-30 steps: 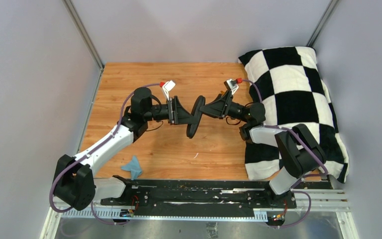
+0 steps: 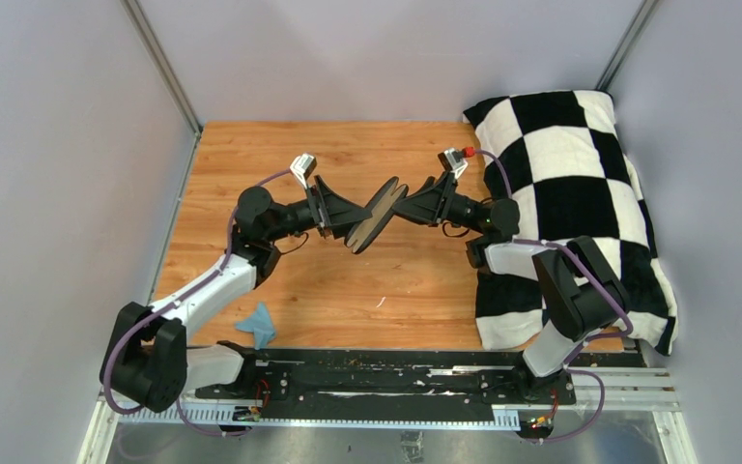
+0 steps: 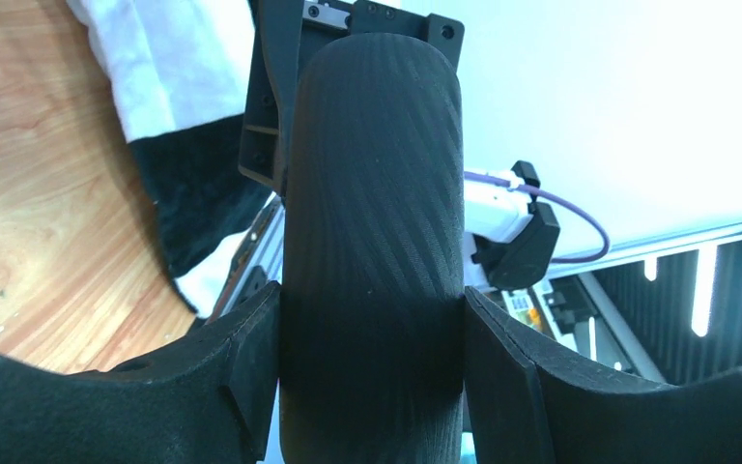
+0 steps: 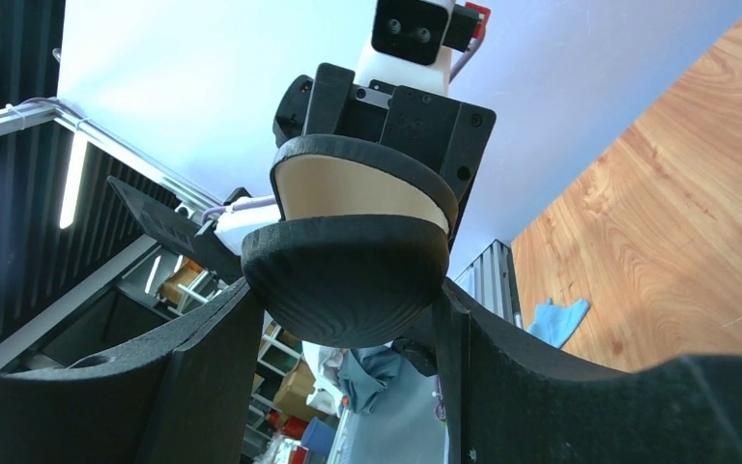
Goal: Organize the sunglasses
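Note:
Between the two arms, above the table, hangs a black sunglasses case [image 2: 381,214] with a beige lining. In the right wrist view the case [image 4: 346,275] is parted, its pale inside showing between the two halves. My left gripper [image 2: 360,220] is shut on the half facing it; the ribbed black shell of the case [image 3: 372,232] fills the left wrist view between the fingers. My right gripper [image 2: 401,205] is shut on the other half, its fingers [image 4: 464,329] pressed to the shell's sides. No sunglasses show in any view.
A blue cloth [image 2: 258,325] lies at the table's front left. The checkered black and white cushion [image 2: 562,164] covers the right side. Bare wooden table [image 2: 348,300] surrounds the space beneath the case.
The case was closed and nearly upright in the top view; now it is parted and tilted, its beige inside showing. My left gripper has drawn back left and turned. The right arm has barely moved.

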